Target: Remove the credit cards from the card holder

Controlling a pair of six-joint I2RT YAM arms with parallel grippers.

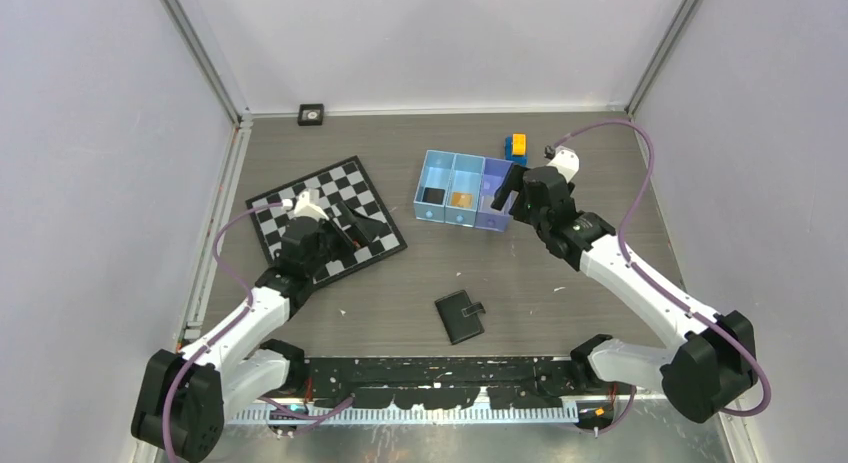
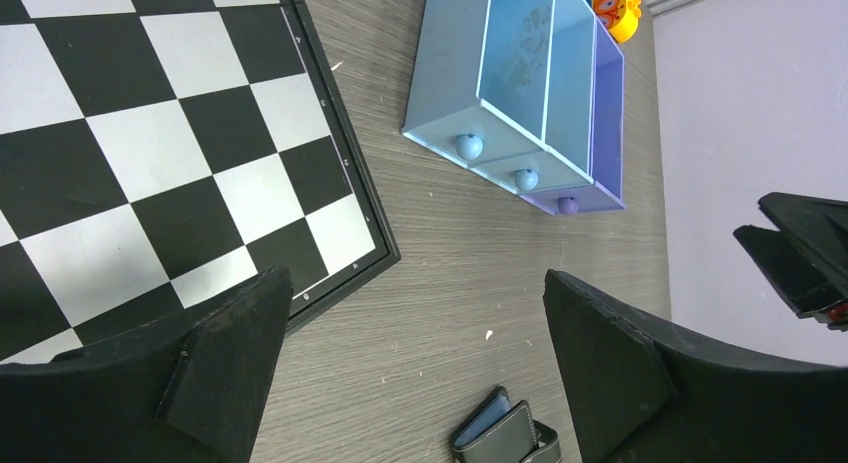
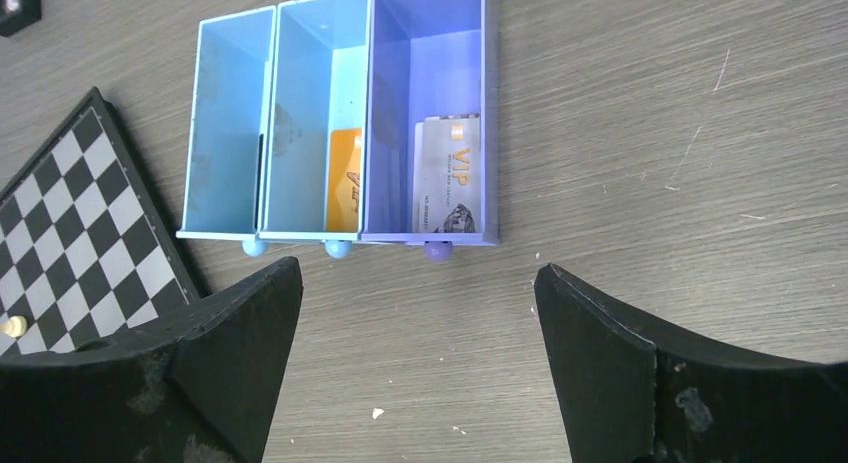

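A black card holder (image 1: 455, 318) with a strap lies on the table at front centre, clear of both grippers; it also shows at the bottom of the left wrist view (image 2: 498, 438). A three-compartment organiser (image 1: 445, 211) in light blue and purple holds a dark card, an orange card (image 3: 343, 178) and pale cards (image 3: 447, 178) marked VIP. My left gripper (image 1: 355, 228) is open above the chessboard. My right gripper (image 1: 508, 193) is open over the organiser's right side.
The chessboard (image 1: 280, 198) lies at left, a small black box (image 1: 311, 114) at back left, a yellow-and-blue toy (image 1: 518, 146) behind the organiser. The table (image 1: 540, 313) is clear between the card holder and organiser and at right.
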